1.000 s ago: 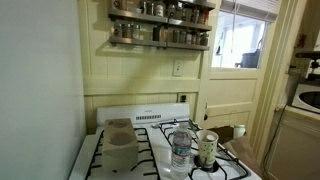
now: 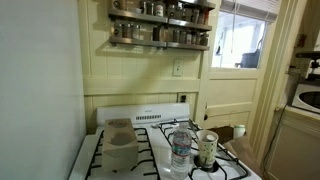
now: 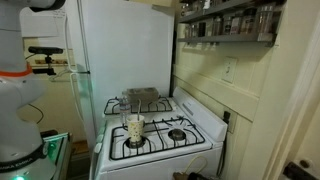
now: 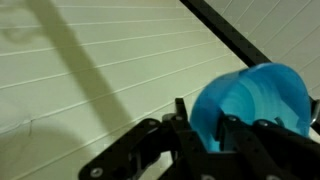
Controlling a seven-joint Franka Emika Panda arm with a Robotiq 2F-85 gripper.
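Note:
In the wrist view a translucent blue cup-like object (image 4: pixel 262 92) fills the lower right, its rounded rim facing the camera. Dark parts of my gripper overlap its lower edge. Whether the fingers grip the blue object or merely stand close to it is unclear. Neither exterior view shows the gripper; only part of the white arm (image 3: pixel 25 125) appears, at the left of exterior view 2.
The white stove (image 2: pixel 150 112) carries a box-like object (image 2: pixel 120 145), a clear bottle (image 2: pixel 181 150) and a patterned cup (image 2: pixel 207 148). Shelves with jars (image 2: pixel 160 30) hang on the wall above. Pale panelled boards (image 4: pixel 90 70) back the wrist view.

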